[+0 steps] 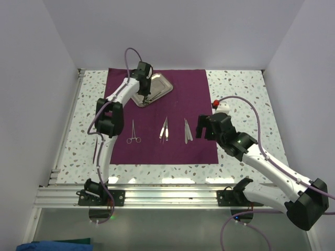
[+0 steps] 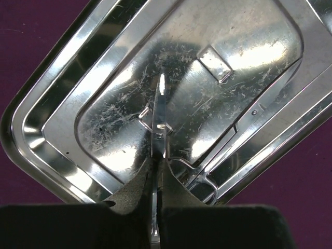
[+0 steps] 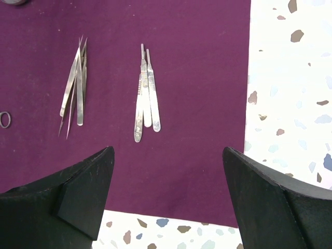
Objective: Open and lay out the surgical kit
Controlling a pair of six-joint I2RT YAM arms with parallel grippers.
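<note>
A steel tray point(image 1: 162, 82) lies at the back left of the purple cloth. My left gripper is over it, shut on a slim steel scissor-like instrument point(image 2: 160, 124); another pair of scissors lies along the tray's inner side. Below on the cloth are a clamp point(image 1: 133, 138), several tweezers point(image 3: 80, 98) and several scalpel handles point(image 3: 147, 96). My right gripper hangs open above the cloth's right part, nothing between its fingers.
The purple cloth point(image 3: 197, 78) is bare around the handles and at its back right. A speckled table surface point(image 1: 246, 83) surrounds it.
</note>
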